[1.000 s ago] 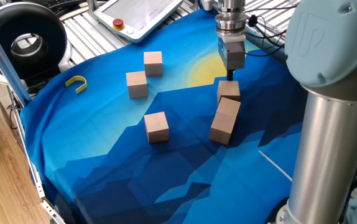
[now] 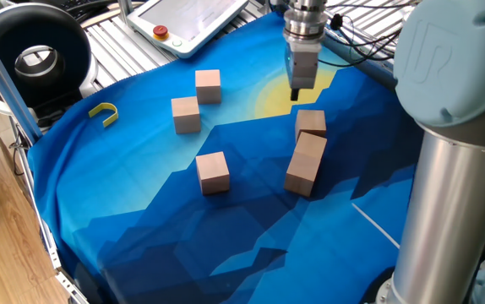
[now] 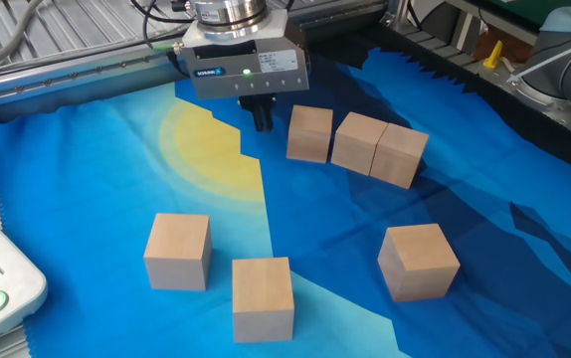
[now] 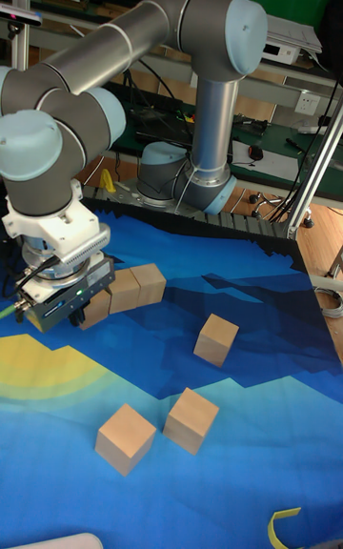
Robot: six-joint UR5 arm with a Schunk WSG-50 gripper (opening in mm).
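My gripper (image 3: 263,125) hangs just beside a row of wooden cubes, its dark fingers together and nothing visible between them. The nearest cube (image 3: 309,135) of that row stands a small gap from two others, a middle cube (image 3: 357,144) and an end cube (image 3: 399,157), which touch each other. Three more cubes are spread over the cloth: a lone cube (image 2: 213,174) and a loose pair, one cube (image 2: 186,116) standing close to the other cube (image 2: 208,87). In exterior view 3 the gripper body partly covers the nearest cube (image 4: 96,310).
A blue cloth (image 2: 124,186) with a yellow sun patch (image 3: 206,149) covers the table. A yellow hook-shaped piece (image 2: 105,113) lies near its left edge. The teach pendant (image 2: 188,21) sits at the back. Open cloth lies between the row and the other cubes.
In exterior view 1 my gripper has shifted left, from right behind the nearest cube of the row to over the yellow patch's edge. The cubes have not visibly moved.
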